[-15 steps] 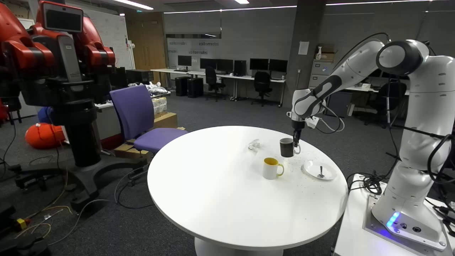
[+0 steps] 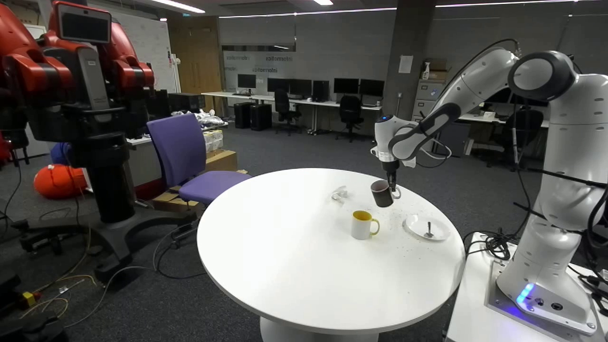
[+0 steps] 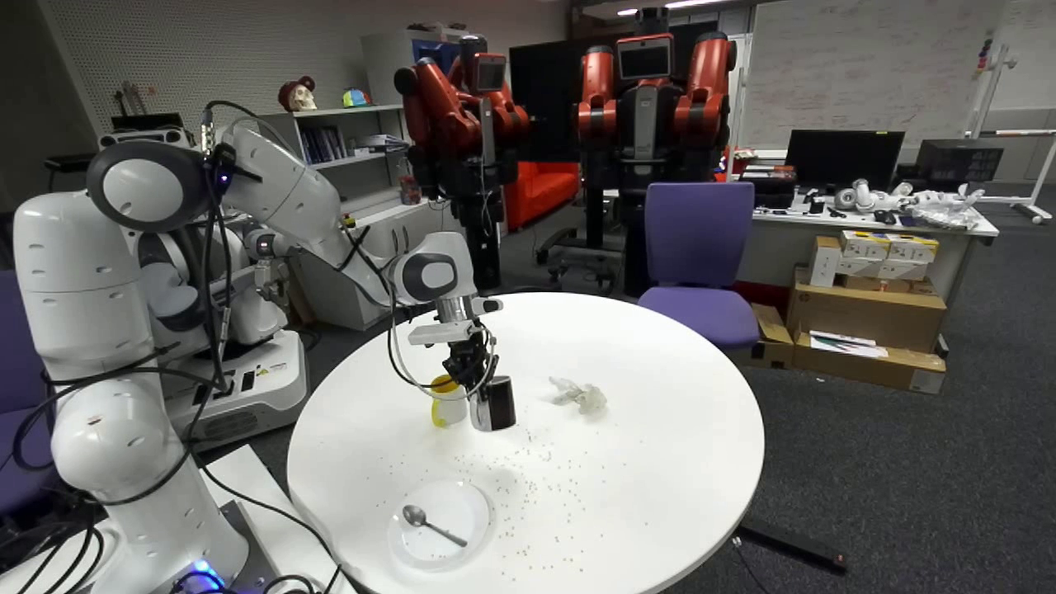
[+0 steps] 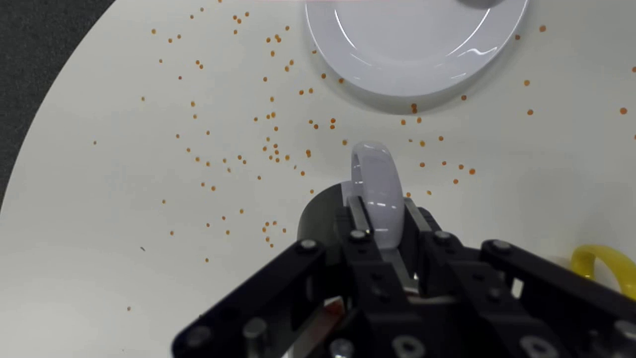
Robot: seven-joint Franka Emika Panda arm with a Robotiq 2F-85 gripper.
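Note:
My gripper is shut on the white handle of a dark mug (image 2: 381, 194). In exterior view 1 the mug hangs tilted just above the table, its opening leaning left. The wrist view shows the handle (image 4: 381, 191) between the fingers, with part of the dark mug body (image 4: 317, 218) below; what is inside cannot be seen there. A white mug with a yellow inside and yellow handle (image 2: 361, 227) stands upright nearby on the table. A white plate (image 3: 477, 505) holds a metal spoon (image 3: 436, 525).
Small orange grains lie scattered over the round white table (image 2: 273, 245), around the plate. Crumpled clear plastic (image 3: 581, 395) rests beyond the dark mug. The table's left half in exterior view 1 is bare.
The dark mug was upright one second ago and is now tilted and a bit higher. My gripper has shifted slightly left with it in exterior view 1. The yellow-handled mug and plate have stayed put.

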